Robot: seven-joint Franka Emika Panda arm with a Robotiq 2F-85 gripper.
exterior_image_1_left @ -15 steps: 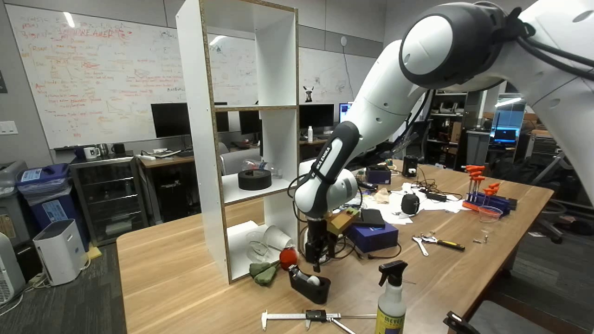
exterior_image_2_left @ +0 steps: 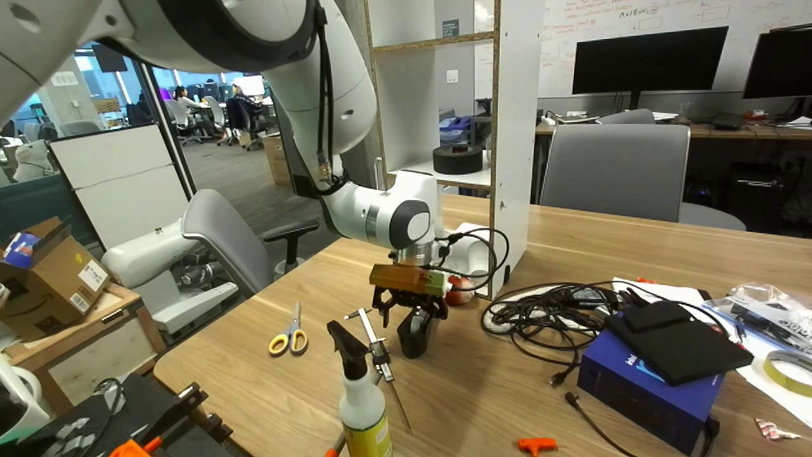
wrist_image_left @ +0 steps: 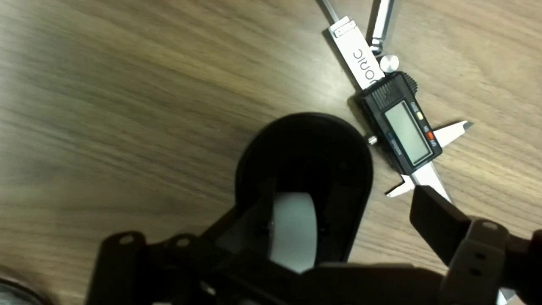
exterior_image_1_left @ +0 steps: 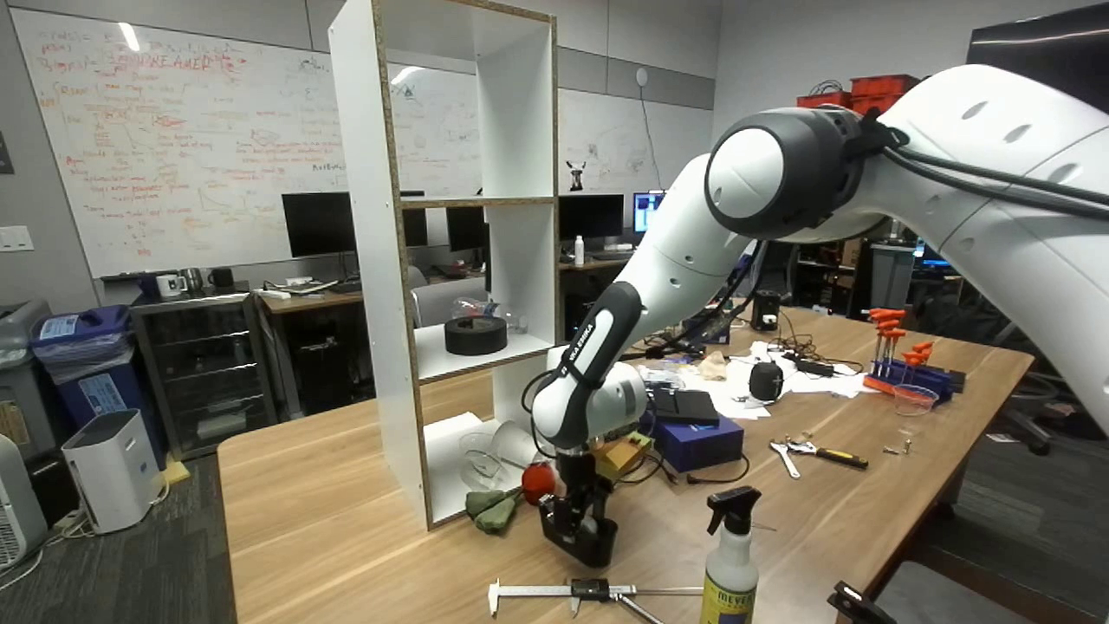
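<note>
A black tape dispenser [exterior_image_1_left: 584,545] with a pale roll sits on the wooden table, in front of the white shelf unit. My gripper [exterior_image_1_left: 577,508] is low over the dispenser, its fingers open. In the wrist view the dispenser [wrist_image_left: 310,132] lies between the spread fingers, its rounded end pointing up the picture and the pale tape roll [wrist_image_left: 293,231] showing inside it. The right finger [wrist_image_left: 439,223] stands clear of the dispenser's side. The dispenser's lower end is hidden behind the dark gripper parts. From the other side, the dispenser [exterior_image_2_left: 413,335] shows beneath the gripper.
Digital calipers [wrist_image_left: 404,127] lie close by the dispenser. A spray bottle [exterior_image_2_left: 363,404] and scissors [exterior_image_2_left: 289,335] are on the table. Beside the shelf unit [exterior_image_1_left: 407,312] lie a red ball [exterior_image_1_left: 537,483] and green cloth [exterior_image_1_left: 490,510]. A blue box [exterior_image_1_left: 698,442] and cables stand behind.
The arm has come down and toward the near left, bringing the gripper from behind the dispenser to over it. The dispenser has not visibly moved.
</note>
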